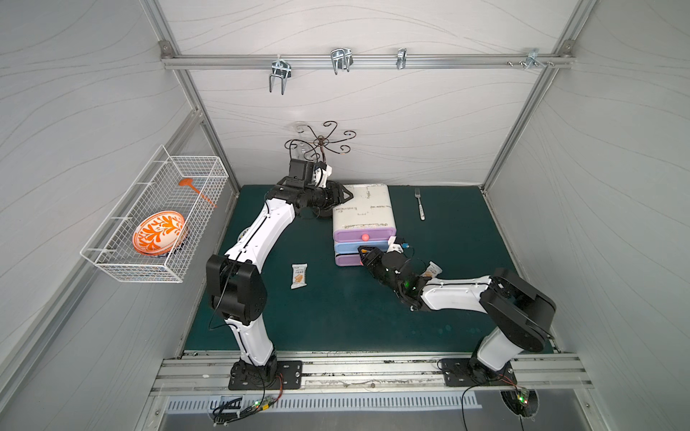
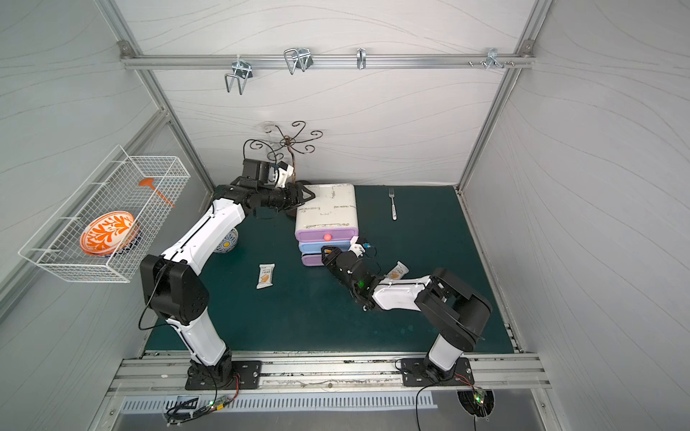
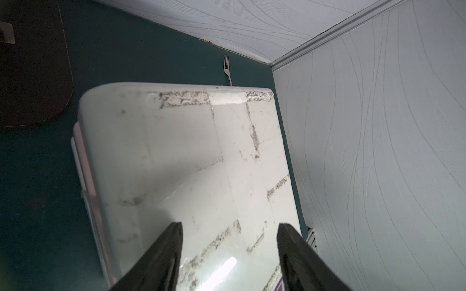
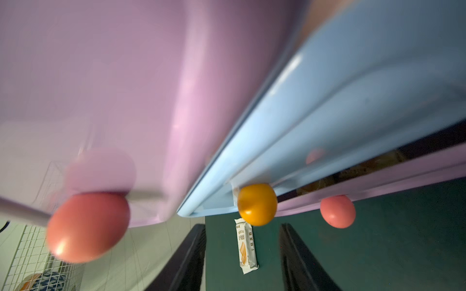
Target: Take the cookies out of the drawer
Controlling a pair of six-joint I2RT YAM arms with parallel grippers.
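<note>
A white-topped cabinet [image 1: 365, 208] has purple, blue and pink drawers at its front. My left gripper stands open over its top left side, nothing between its fingers. My right gripper is open at the front, its fingertips just short of the orange knob [image 4: 257, 204] on the blue drawer [image 4: 291, 116]. Through the dark gap above the pink lowest drawer [image 4: 412, 175], brownish items [image 4: 371, 165] show dimly, too dark to identify. One wrapped cookie packet [image 1: 299, 276] lies on the table to the left; another packet [image 2: 396, 270] lies right, partly behind my right arm.
A wire basket [image 1: 179, 269] with an orange-patterned bowl [image 1: 159, 232] hangs on the left wall. The fork [image 1: 419, 204] lies right of the cabinet, a metal stand [image 1: 322, 140] behind it. The front middle of the table is clear.
</note>
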